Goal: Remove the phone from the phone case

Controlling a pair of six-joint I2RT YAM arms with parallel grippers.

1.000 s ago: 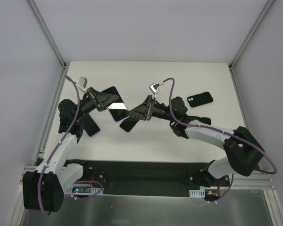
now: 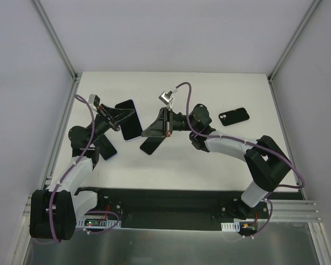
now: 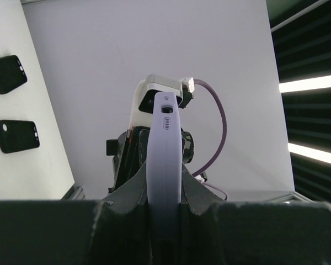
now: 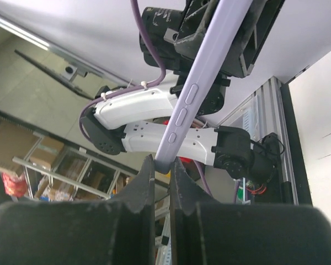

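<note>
A phone (image 2: 131, 122) with a dark screen, edged by its lavender case (image 3: 164, 146), is held above the table, tilted. My left gripper (image 2: 120, 118) is shut on the cased phone from the left; in the left wrist view the case stands edge-on between the fingers, its port end up. At the lower right corner, my right gripper is shut with the case's end at its fingertips. The case's side buttons (image 4: 181, 117) show in the right wrist view. I cannot tell whether any gap has opened between phone and case.
Other dark phones lie on the white table (image 2: 209, 88): one dark phone (image 2: 105, 147) below the left gripper, another dark phone (image 2: 151, 145) under the right one. A black case (image 2: 234, 116) lies at the right. The back of the table is clear.
The right gripper has moved left and its wrist has turned somewhat. The cased phone and left gripper have shifted slightly left. Both grippers stay at the phone.
</note>
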